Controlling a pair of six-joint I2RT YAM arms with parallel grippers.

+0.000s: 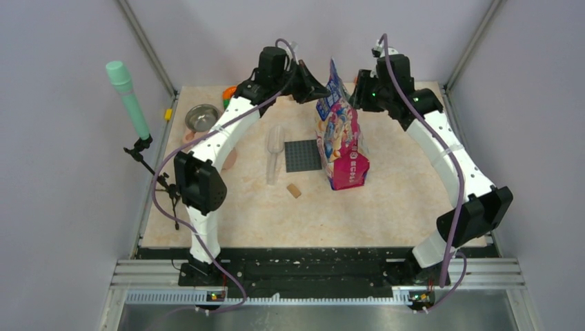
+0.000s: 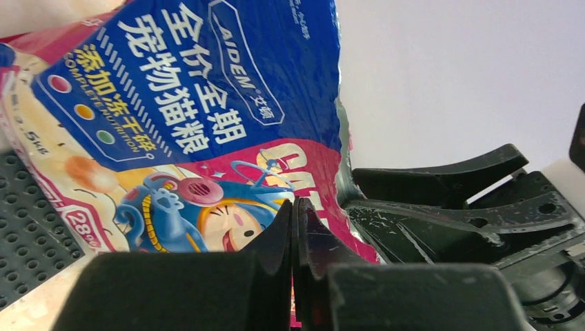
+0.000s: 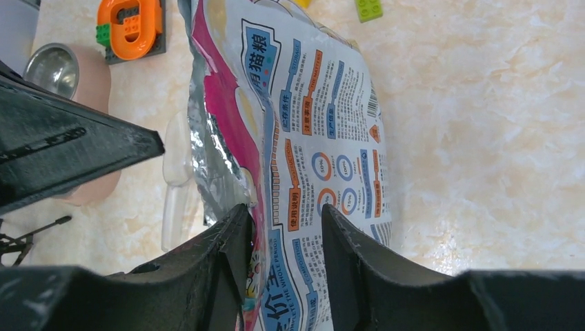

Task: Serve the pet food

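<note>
The tall pet food bag [image 1: 341,141] stands upright near the middle of the table, its top edge pinched thin. My left gripper [image 1: 327,92] is shut with nothing between its fingers, beside the bag's left face. In the left wrist view its closed tips [image 2: 296,203] show in front of the printed cat food panel. On the bag's other side is my right gripper, open, fingers apart. The bag's side edge runs by its left finger [image 3: 238,241]. A clear scoop [image 1: 274,148] lies left of the bag, and a steel bowl [image 1: 201,118] sits at the far left.
A dark studded plate [image 1: 302,156] lies against the bag's left side, with a small tan block [image 1: 294,190] in front. An orange piece [image 3: 129,29] and a green block [image 3: 369,9] lie farther back. The table's front and right are clear.
</note>
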